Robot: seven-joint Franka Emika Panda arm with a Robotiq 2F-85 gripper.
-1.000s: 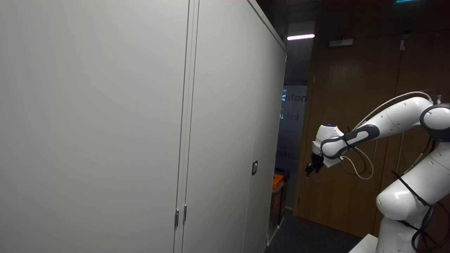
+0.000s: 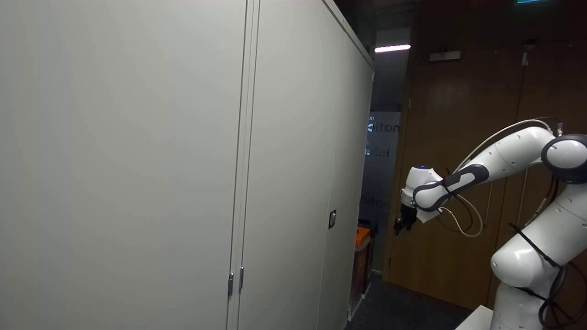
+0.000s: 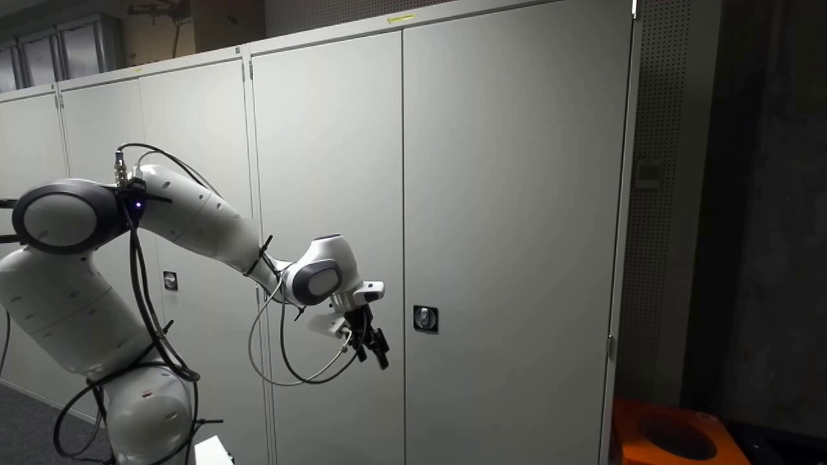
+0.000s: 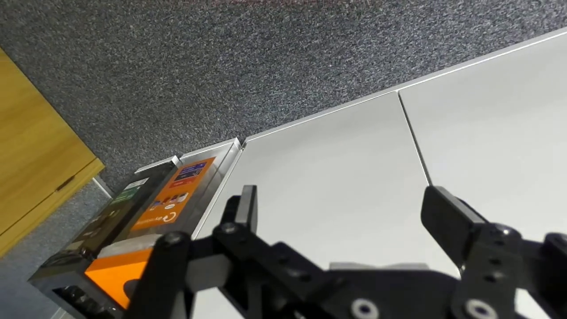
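A tall light-grey cabinet (image 3: 512, 194) with closed double doors stands in front of my arm. Its square black lock handle (image 3: 426, 318) sits on the right door, close to the seam; from the side, the same handle (image 2: 332, 219) shows as a small dark plate. My gripper (image 3: 378, 356) points downward, to the left of the handle in exterior view 2. In exterior view 1 a gap separates the gripper (image 2: 403, 228) from the cabinet front. Seen from the wrist, the gripper is open, its fingers wide apart and nothing between them.
Recycling bins with an orange lid (image 4: 121, 271) stand beside the cabinet's end. A wooden door (image 2: 451, 192) closes the space behind the arm. Another handle (image 3: 170, 280) is on the neighbouring cabinet. Bare carpet (image 4: 212, 64) lies along the cabinet's foot.
My arm has moved slightly left and down in exterior view 1, bringing the gripper a little nearer the cabinet front. The cabinet doors look unchanged.
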